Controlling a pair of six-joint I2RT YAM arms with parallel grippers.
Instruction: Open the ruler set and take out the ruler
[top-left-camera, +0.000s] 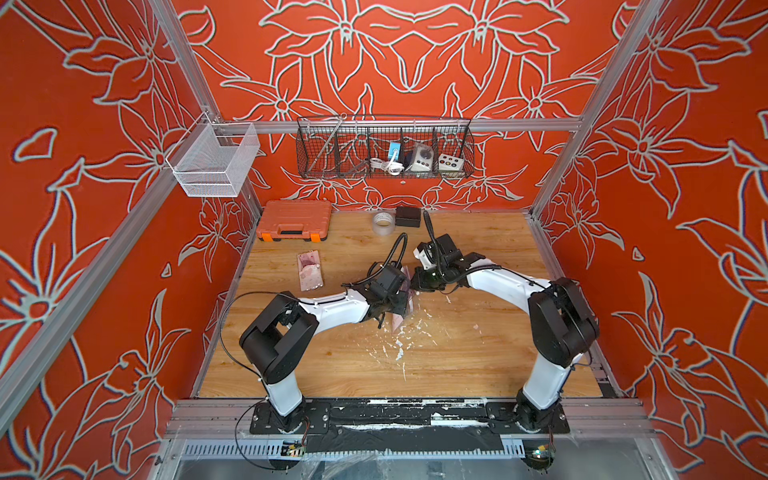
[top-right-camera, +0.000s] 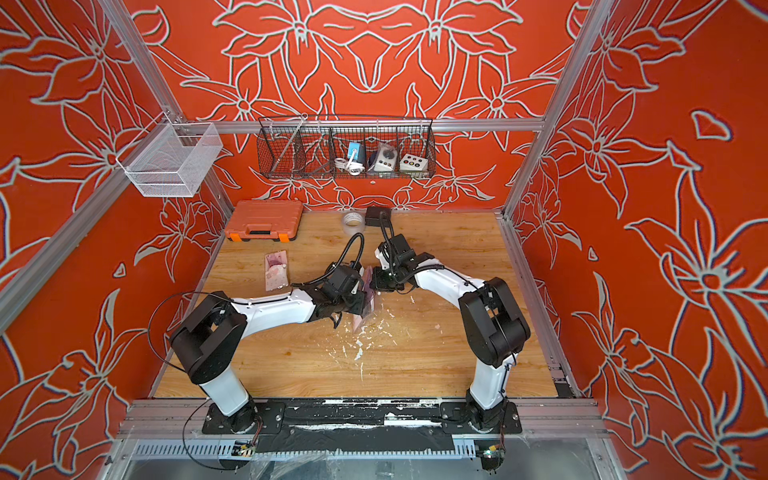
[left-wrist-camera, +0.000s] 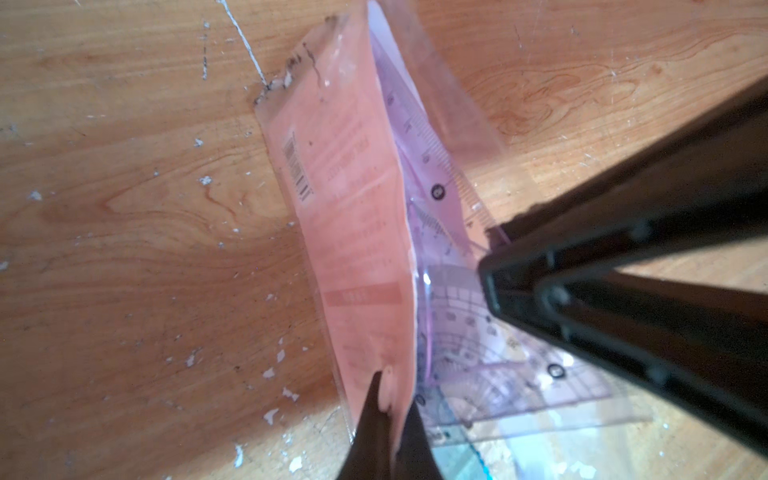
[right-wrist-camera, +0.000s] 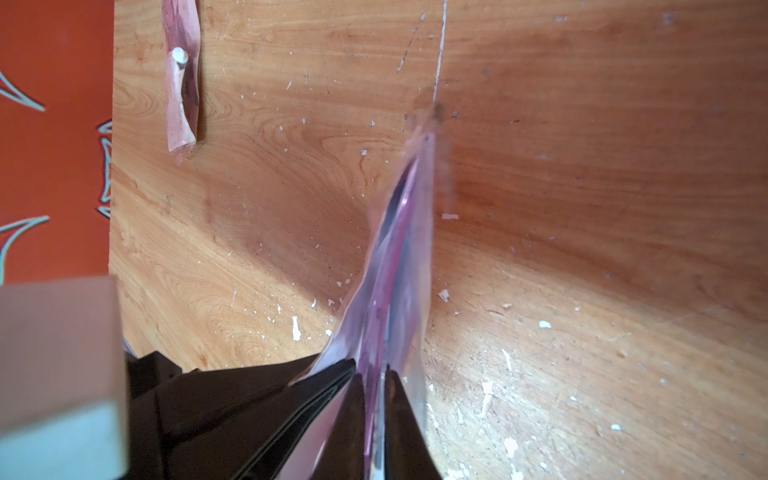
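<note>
The ruler set is a clear pouch with a salmon-pink card (left-wrist-camera: 352, 208) and purple transparent rulers (left-wrist-camera: 464, 320) inside. It stands edge-up between the two arms, its clear front spread away from the card along the upper part. My left gripper is shut on the card side of the pouch. My right gripper is shut at the opposite side, its tip against or just in front of the rulers. A purple ruler edge (right-wrist-camera: 392, 264) lines up with its fingertips; whether any film is pinched there is unclear. In the top left view the arms largely cover the pouch (top-left-camera: 397, 321).
A second pink pouch (top-left-camera: 309, 270) lies to the left. Along the back are an orange case (top-left-camera: 294, 220), a tape roll (top-left-camera: 383, 223) and a black box (top-left-camera: 408, 217). White flakes litter the table in front; the right front is clear.
</note>
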